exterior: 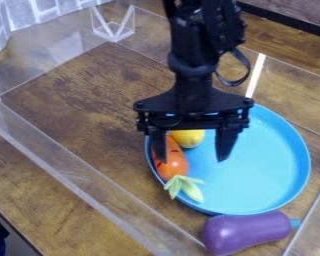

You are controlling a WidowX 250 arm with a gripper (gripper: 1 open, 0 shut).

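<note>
My gripper (191, 142) is open, its black fingers hanging over the left-back part of a blue plate (256, 172). Just beneath and behind them sits a round yellow object (188, 137), partly hidden by the gripper. An orange toy carrot (171, 161) with pale green leaves lies along the plate's left side, beside the left finger. A purple toy eggplant (243, 233) rests outside the plate at the front right.
The wooden table (69, 95) is bare to the left of the plate. Clear plastic strips run along the table's edges, with a white curtain at the back left.
</note>
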